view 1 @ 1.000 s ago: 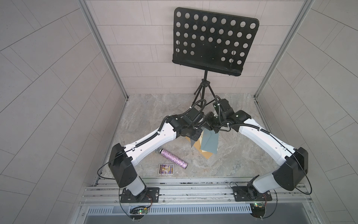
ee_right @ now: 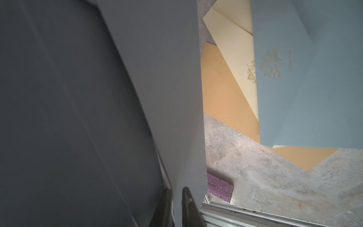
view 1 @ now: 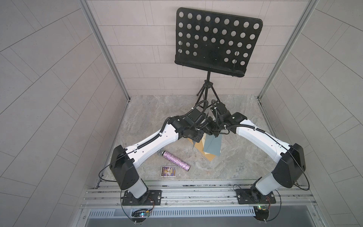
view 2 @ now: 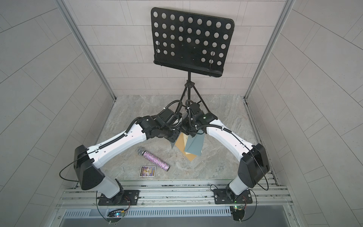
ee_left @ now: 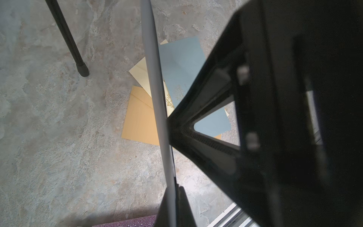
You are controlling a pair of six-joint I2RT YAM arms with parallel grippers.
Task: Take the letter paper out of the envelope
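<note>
A grey-blue envelope stands upright above the table, nearly edge-on in the left wrist view. My left gripper is shut on it at its lower end. From the other side, the right gripper's shut fingers reach the envelope's edge in that view. In the right wrist view the envelope's dark panel fills the left, beside a lighter strip that looks like its flap. A thin pale edge shows between them, running down to my right gripper. What its fingertips pinch, if anything, cannot be made out.
A loose blue envelope, a cream one and an orange one overlap on the table below. A pink glittery cylinder and a card box lie front left. The music stand is behind.
The right arm has moved left, bringing its gripper up to the envelope at the left gripper. The left arm has hardly moved.
</note>
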